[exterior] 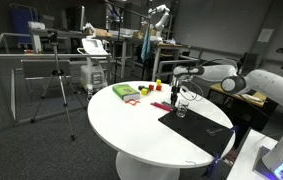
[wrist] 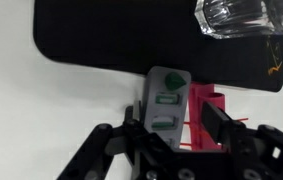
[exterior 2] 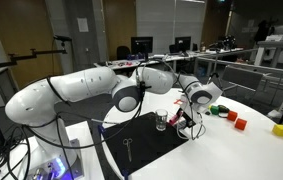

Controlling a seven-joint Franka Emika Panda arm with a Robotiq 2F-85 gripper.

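In the wrist view a grey device (wrist: 165,95) with green parts lies at the edge of the black mat (wrist: 116,35). A red object (wrist: 206,100) is right beside it. My gripper hovers over the grey device with its fingers apart, one finger on each side of it; the right finger partly covers the red object. Whether either finger touches the device cannot be made out. From outside, the gripper (exterior: 174,102) points down near the mat's far edge. In the other exterior view the gripper (exterior 2: 188,130) is small and the device is hard to pick out.
A clear glass (wrist: 243,15) stands on the mat, close to the gripper. A green box (exterior: 126,92) and several small coloured items, one a yellow block (exterior 2: 281,130), lie farther off. Much of the white table (exterior: 131,125) is bare.
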